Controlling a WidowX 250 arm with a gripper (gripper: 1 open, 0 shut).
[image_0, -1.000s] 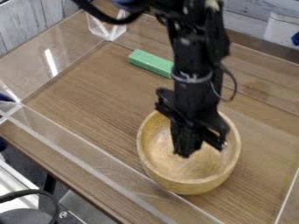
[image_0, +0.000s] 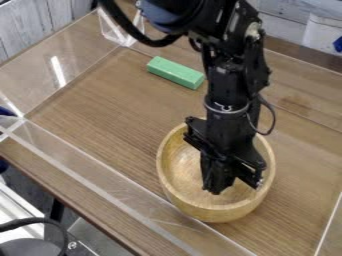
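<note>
My black gripper (image_0: 219, 172) is lowered into a round beige bowl (image_0: 202, 204) on the wooden table, its fingertips over the inside near the middle. It is shut, and I see nothing between its fingers, though the arm hides part of the bowl's back and interior.
A green block (image_0: 174, 72) lies on the table (image_0: 107, 110) behind the bowl, to the left of the arm. The table's left edge has clear strips along it. The left middle of the table is clear. A white object (image_0: 322, 35) stands at the back right.
Over the last second my gripper has come down slightly into the bowl. Since about a second ago it has moved only slightly. The bowl and block look unmoved.
</note>
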